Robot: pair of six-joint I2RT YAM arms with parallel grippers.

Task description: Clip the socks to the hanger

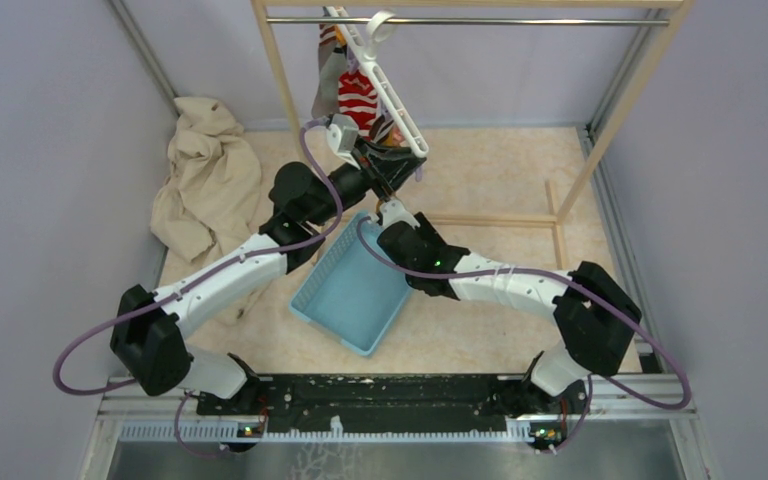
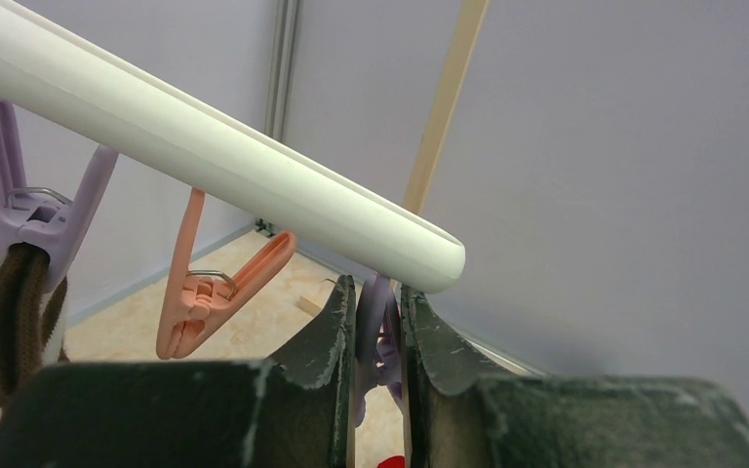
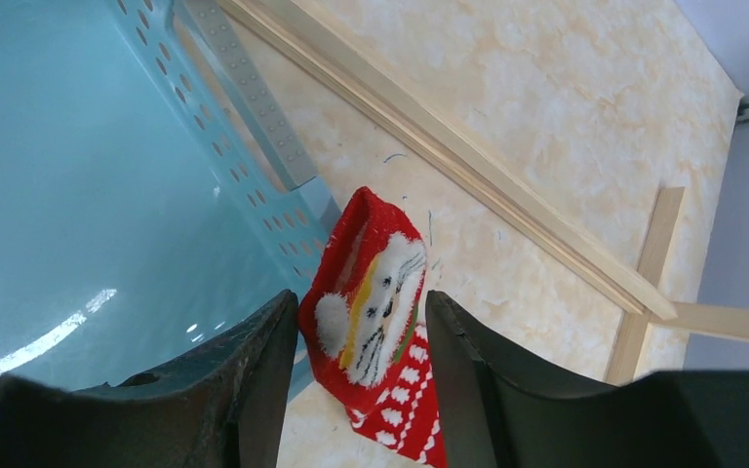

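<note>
The white hanger (image 1: 388, 95) hangs from the rail, socks bunched along its far part (image 1: 357, 95). At its near end my left gripper has its fingers close around a purple clip (image 2: 377, 297). Beside it are an empty peach clip (image 2: 195, 317) and a purple clip (image 2: 49, 229) holding a brown sock (image 2: 15, 327). Below the left gripper, in the right wrist view, a red sock with a white patch (image 3: 371, 302) hangs between the open fingers of my right gripper, with red patterned fabric (image 3: 405, 400) under it.
A blue basket (image 1: 345, 295) lies below both arms. The wooden rack's foot (image 1: 500, 220) runs behind it, and a beige cloth (image 1: 195, 185) is heaped at the left. The floor to the right is clear.
</note>
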